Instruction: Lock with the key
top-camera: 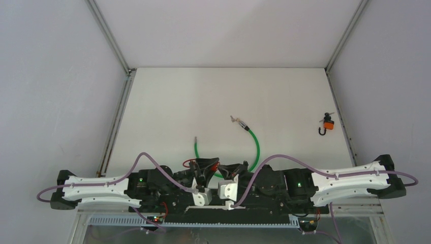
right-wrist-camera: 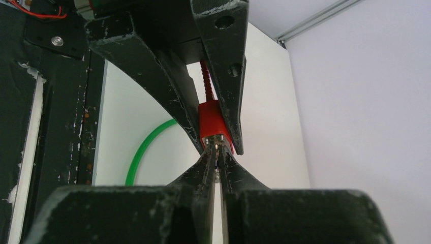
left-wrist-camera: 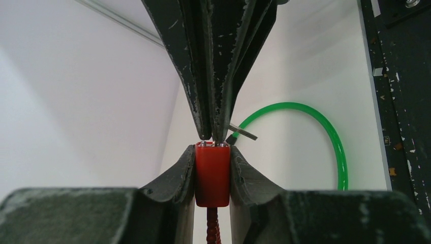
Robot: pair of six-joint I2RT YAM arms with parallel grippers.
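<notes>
Clamped between the fingers of my left gripper is a red lock body (left-wrist-camera: 212, 178), its braided red cable (left-wrist-camera: 212, 226) hanging from one end. My right gripper is shut, its tips right against the metal-faced end of the lock. A thin sliver of metal, seemingly the key (right-wrist-camera: 217, 151), shows between those tips. In the left wrist view a flat metal bar (left-wrist-camera: 245, 132) sticks out sideways behind the right fingers (left-wrist-camera: 223, 96). The keyhole is hidden by the right fingertips, so how deep the key sits cannot be seen.
A green cable lock (top-camera: 245, 126) with small keys (top-camera: 234, 119) lies on the white table, its cable (top-camera: 257, 147) curving under both grippers. An orange padlock (top-camera: 329, 125) rests near the right edge. The table's far back is bare.
</notes>
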